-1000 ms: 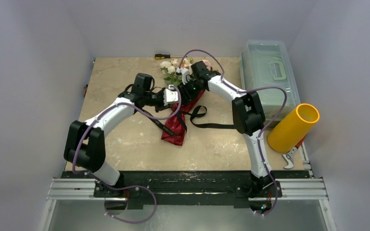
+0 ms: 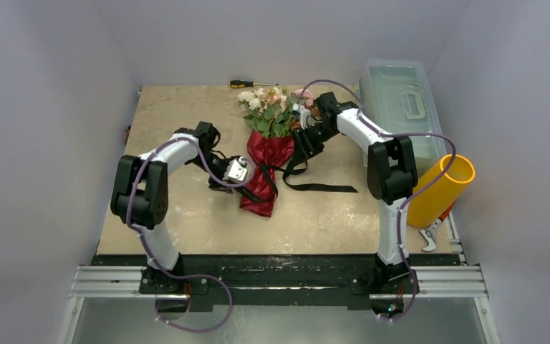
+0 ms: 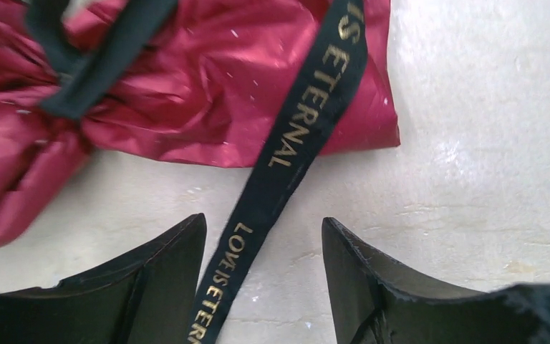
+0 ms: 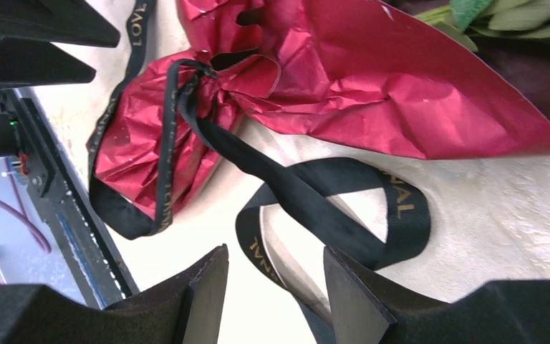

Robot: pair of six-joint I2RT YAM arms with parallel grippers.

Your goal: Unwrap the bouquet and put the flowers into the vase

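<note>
The bouquet of pale flowers [image 2: 266,104] lies on the table, its lower part in a red wrapper [image 2: 268,149] tied with black ribbon [image 2: 322,188]. To its left, my left gripper stands open over one ribbon tail [image 3: 276,161], which runs between and below the fingers without being gripped. My right gripper is open on the bouquet's right side, above the loose ribbon loop [image 4: 408,215], with nothing held. The yellow vase [image 2: 433,192] stands at the far right. The right arm partly hides the right side of the blooms.
A clear lidded box [image 2: 401,107] fills the back right, just behind the vase. A wrench [image 2: 430,235] rests by the vase's base. At the back edge lies a screwdriver [image 2: 243,84]. The table's front left area is bare.
Both grippers have moved off the wrapper's middle: the left one toward the front and left, the right one to the right. More of the flowers and wrapper shows; the bouquet stays in place.
</note>
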